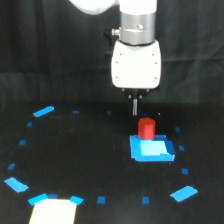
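A red cylinder-like object (146,128) stands at the back of a small blue square with a pale centre (152,150) on the dark table. My gripper (134,104) hangs from the white hand, above and slightly left of the red object in the camera view. A gap shows between the fingertips and the red object's top, and nothing hangs from them. The fingers look like one narrow dark line, so the width between them cannot be made out.
Blue tape strips lie at the left (43,111) and the right (184,193), with several small blue marks around. A pale square (53,212) is at the front left edge. The table's middle is clear.
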